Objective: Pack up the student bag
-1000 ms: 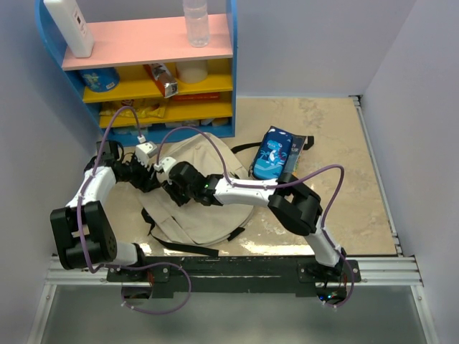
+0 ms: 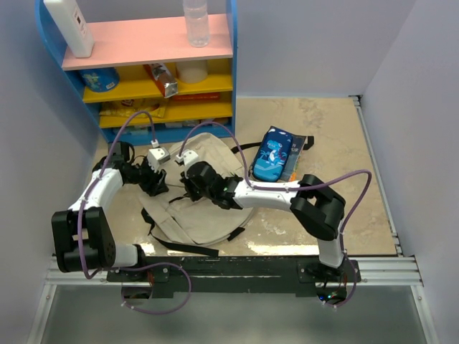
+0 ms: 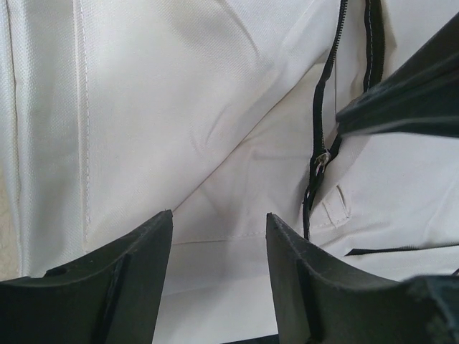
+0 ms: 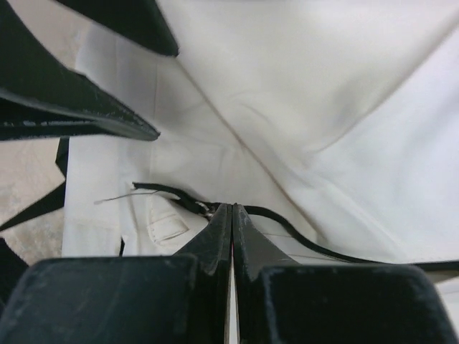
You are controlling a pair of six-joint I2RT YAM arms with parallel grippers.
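The white canvas bag (image 2: 208, 226) lies spread on the table, both arms over its upper left part. In the left wrist view my left gripper is open over its fabric, a black zipper (image 3: 320, 107) with metal puller running just to its right. My right gripper is shut at the zipper strip (image 4: 294, 233); whether it pinches anything thin is hidden. A blue pencil case (image 2: 272, 154) lies with dark flat items (image 2: 294, 158) beyond the bag at the right.
A blue shelf unit with pink top (image 2: 136, 36), holding bottles and packets, stands at the back left. The tabletop (image 2: 344, 201) is otherwise clear on the right. Grey walls bound both sides.
My right arm has moved rightward across the bag, and my left gripper has shifted slightly right and down in the top view.
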